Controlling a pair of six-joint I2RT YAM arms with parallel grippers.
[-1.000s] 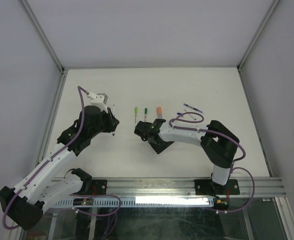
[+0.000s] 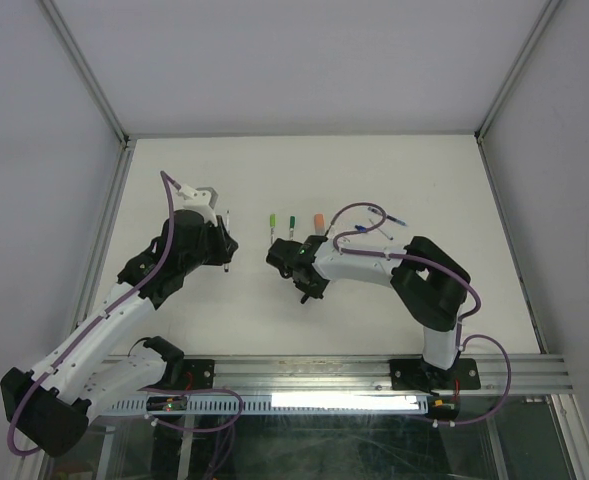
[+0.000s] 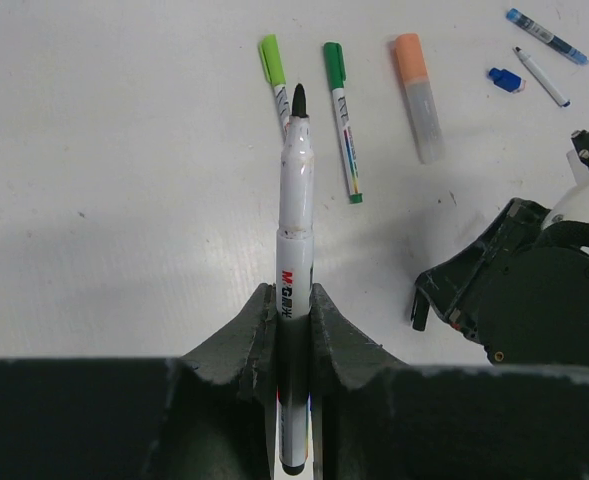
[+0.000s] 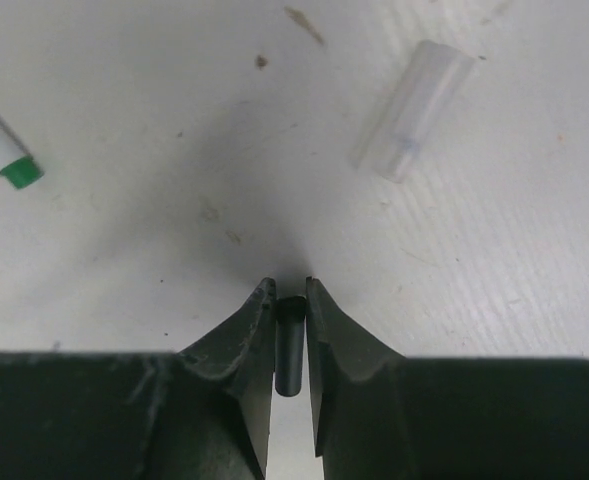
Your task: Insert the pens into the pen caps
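My left gripper is shut on an upright white marker [image 3: 296, 190], its black tip bare at the top. My right gripper is low over the table, its fingers close around a small black piece [image 4: 289, 345], apparently a cap; whether it grips it is unclear. A clear cap-like tube [image 4: 416, 110] lies beyond it, and a green-ended pen [image 4: 2, 145] lies to its left.
On the white table [image 2: 374, 170] lie a light-green pen [image 3: 272, 60], a green pen [image 3: 336, 75], an orange marker [image 3: 412, 70], a blue marker [image 3: 546, 35], a blue cap [image 3: 506, 78] and a thin white pen [image 3: 541, 75]. The back is clear.
The right arm has shifted slightly left and toward the back of the table. My left arm with the white marker is almost unchanged.
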